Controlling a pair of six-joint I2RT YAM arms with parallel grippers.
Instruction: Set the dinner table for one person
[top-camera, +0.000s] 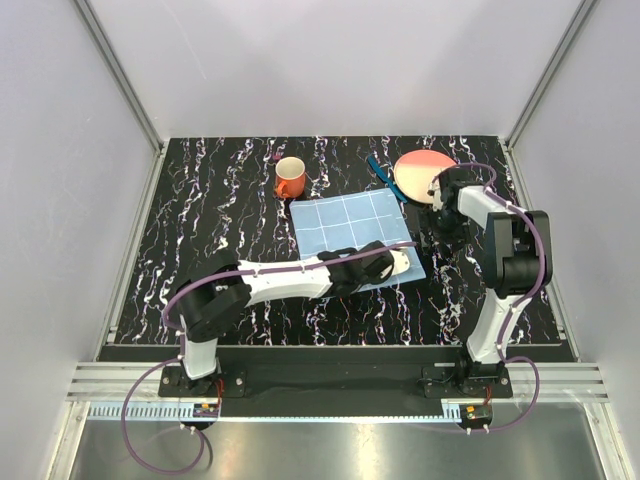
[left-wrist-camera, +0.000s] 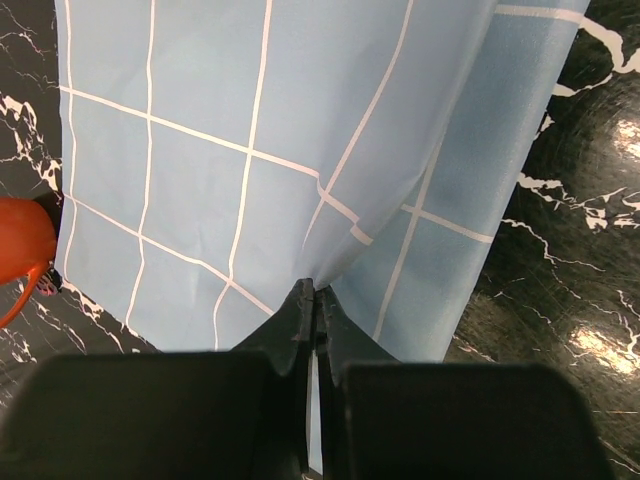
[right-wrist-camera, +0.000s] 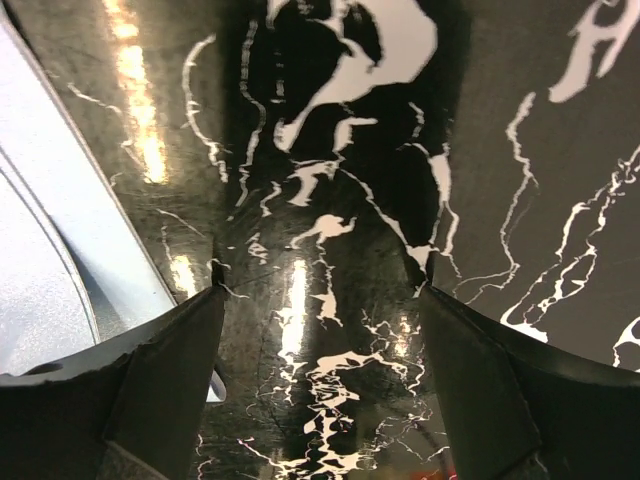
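Note:
A light blue cloth with white grid lines (top-camera: 345, 220) lies on the dark table, its right edge folded. In the left wrist view my left gripper is shut on a pinch of the cloth (left-wrist-camera: 200, 190), which puckers at the fingertips. My right gripper stands open over bare table, with the cloth's edge (right-wrist-camera: 90, 230) to its left. An orange mug (top-camera: 290, 178) is upright behind the cloth. Toward the back right rests a pink-and-cream plate (top-camera: 418, 176), and a blue utensil (top-camera: 385, 178) lies between it and the cloth.
The left side of the dark marbled table (top-camera: 190, 215) is clear. Pale walls (top-camera: 330, 70) bound it at the back and sides. My left arm (top-camera: 290, 280) stretches across the front of the cloth, hiding part of it.

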